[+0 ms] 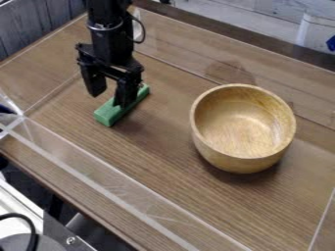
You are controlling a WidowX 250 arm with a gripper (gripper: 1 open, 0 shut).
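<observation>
The black robot gripper [110, 80] hangs from the top of the camera view, its fingers spread open around the upper part of a green block [116, 114] lying on the wooden table. The block's lower end shows clear of the fingers; whether the fingers touch it is hard to tell.
A large tan wooden bowl [241, 137] sits on the table [170, 206] to the right of the block. The table's front and middle are otherwise clear. Dark cables and a clear strip lie along the left edge.
</observation>
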